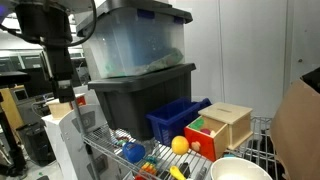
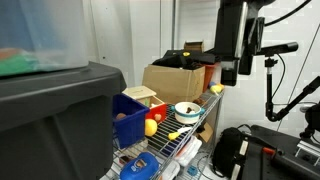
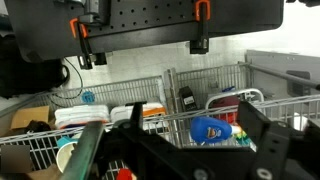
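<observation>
My gripper stands open, its two fingers wide apart with nothing between them. Exterior view 1 has the gripper [image 1: 62,80] at the upper left, hanging clear of the wire rack [image 1: 100,142]. A blue ball-like item [image 1: 133,152] lies on that rack, near a yellow ball [image 1: 180,145]. Seen from above in the wrist view, a blue item [image 3: 209,129] sits in the wire rack, away from the fingers. Dark blurred shapes cover part of the lower wrist view. At the right of exterior view 2, the gripper [image 2: 230,78] is seen side-on.
A black bin [image 1: 145,98] with a clear tub [image 1: 140,45] on top stands behind the rack. Beside it are a blue basket [image 1: 172,118], a wooden box [image 1: 226,118] and a white bowl [image 1: 238,169]. A cardboard box [image 1: 300,125] borders the right side.
</observation>
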